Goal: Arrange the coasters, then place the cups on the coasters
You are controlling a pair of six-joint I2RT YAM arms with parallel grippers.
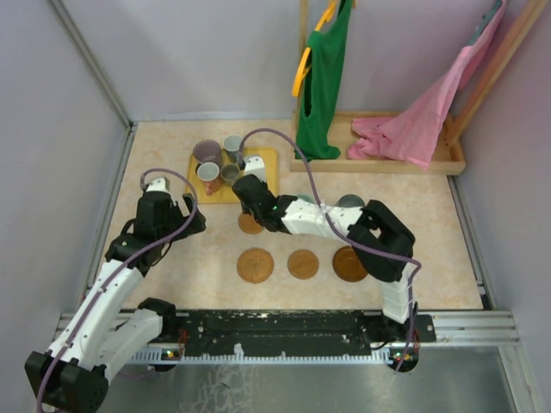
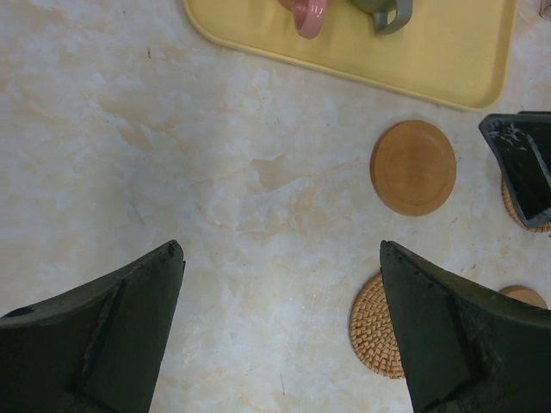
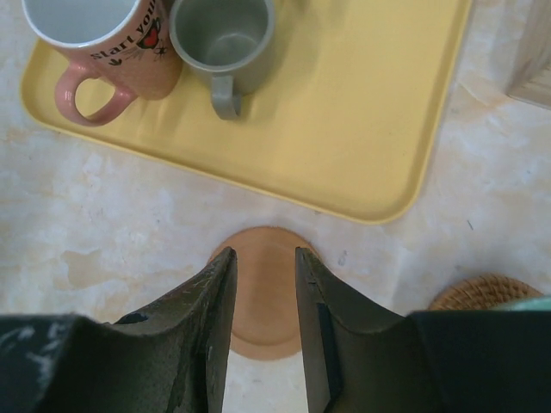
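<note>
On the yellow tray [image 1: 258,176] stand several cups: a purple one [image 1: 207,151], a light blue one [image 1: 233,144], a white and pink mug [image 3: 129,56] and a small grey-green cup [image 3: 225,39] with its handle towards me. My right gripper hangs over a plain brown coaster [image 3: 267,301] in front of the tray, its fingers parted with nothing between them. Left of the coasters, my left gripper stands wide open above bare table. Another coaster, woven [image 1: 256,265], lies nearer the front.
Two more round coasters [image 1: 303,264] [image 1: 349,264] lie to the right. Beyond my right arm a dark grey cup [image 1: 350,200] and something teal [image 1: 306,198] show partly. At the back, a wooden rack [image 1: 396,166] carries green and pink cloths. The left of the table is free.
</note>
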